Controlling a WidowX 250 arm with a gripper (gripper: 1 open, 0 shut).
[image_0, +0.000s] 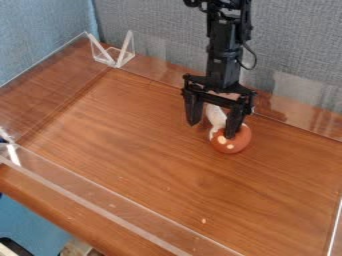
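My black gripper (213, 115) hangs from the top at the right of centre, its fingers open and lowered over a round red-orange object (230, 141) with light specks and a white part (217, 113) rising from it. The fingers stand either side of the white part, partly in front of it; whether they touch it I cannot tell.
The wooden table (134, 150) is largely bare, bounded by clear edging and a grey back wall (147, 35). A clear bracket (112, 52) stands at the back left. The left and front of the table are free.
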